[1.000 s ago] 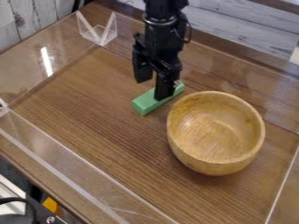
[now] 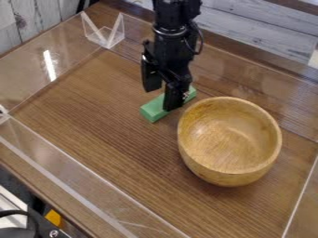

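My black gripper (image 2: 165, 84) hangs from the top centre of the camera view, open, with its fingers pointing down over a green block (image 2: 158, 109). The block lies on the wooden surface, partly hidden behind the gripper. Whether the fingertips touch it I cannot tell. A large wooden bowl (image 2: 229, 141) stands just right of the block.
The wooden surface (image 2: 93, 139) is mostly clear to the left and front. A small white wire-like object (image 2: 106, 33) is at the back left. A white wall runs along the back right. A dark cable and a yellow item lie at the lower left edge.
The gripper has shifted slightly left and down over the green block. The block and bowl have not visibly moved.
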